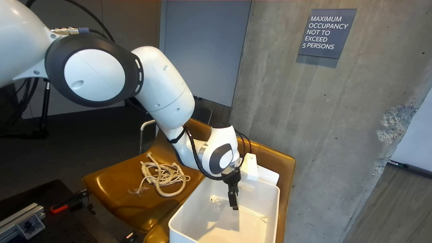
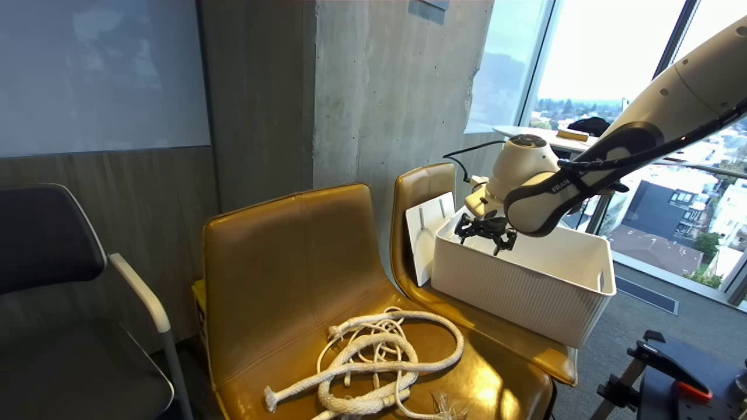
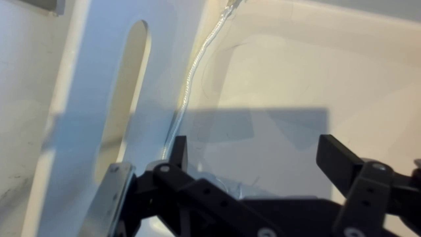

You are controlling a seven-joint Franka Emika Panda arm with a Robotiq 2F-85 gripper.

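Observation:
My gripper is open, its black fingers wide apart with only the bin's floor showing between them. It points down inside the white bin (image 2: 515, 290), near the end wall with the slotted handle. A thin white rope (image 3: 190, 79) runs along the foot of that wall in the wrist view; its near end passes out of sight behind the left finger (image 3: 180, 153). In exterior view 1 the same rope (image 1: 253, 214) lies across the bin's floor, and the gripper (image 1: 233, 202) hangs above it. Whether a finger touches the rope I cannot tell.
Beside the bin, a heap of thicker and thinner cream ropes (image 2: 371, 364) lies on a brown chair (image 2: 294, 280). A white board (image 2: 422, 241) leans between the bin and its chair's back. A dark table (image 1: 73, 218) with tools stands at the lower left of exterior view 1.

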